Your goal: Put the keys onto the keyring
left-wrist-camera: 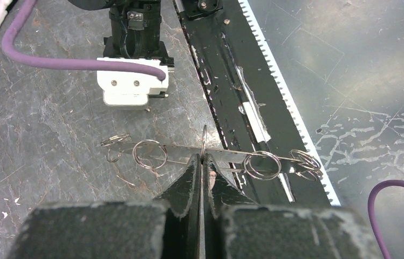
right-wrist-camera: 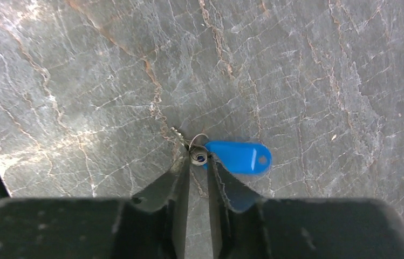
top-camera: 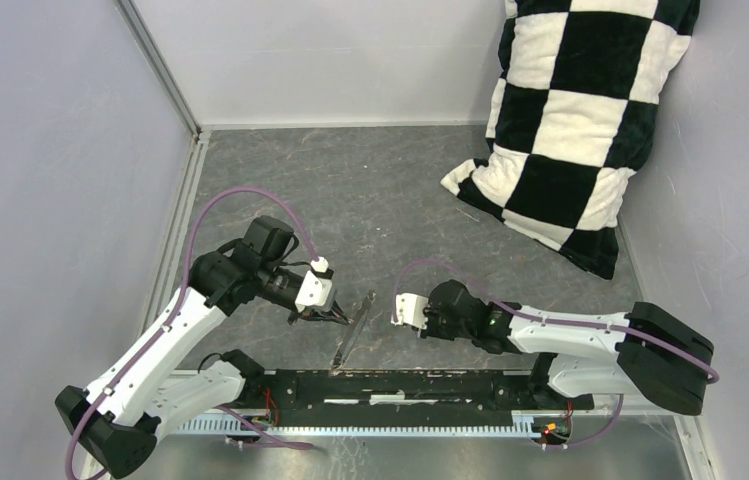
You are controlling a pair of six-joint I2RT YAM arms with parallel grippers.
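Observation:
A thin metal strip (left-wrist-camera: 180, 147) with several metal rings hangs from my left gripper. Its fingertips are shut on the middle ring (left-wrist-camera: 204, 141), which stands edge-on. In the top view the strip (top-camera: 353, 332) is seen tilted, beside the left gripper's tip. The right wrist view has a blue key tag (right-wrist-camera: 240, 157) with a small metal ring (right-wrist-camera: 199, 156) and a small key-like piece (right-wrist-camera: 178, 133). My right gripper points down with its fingers slightly apart. The small ring appears in the gap between the fingertips; whether they touch it I cannot tell.
Grey marbled floor (top-camera: 350, 210) lies clear beyond both arms. A black-and-white checkered cushion (top-camera: 570, 130) leans at the back right. A black rail (top-camera: 400, 385) runs along the front edge between the arm bases.

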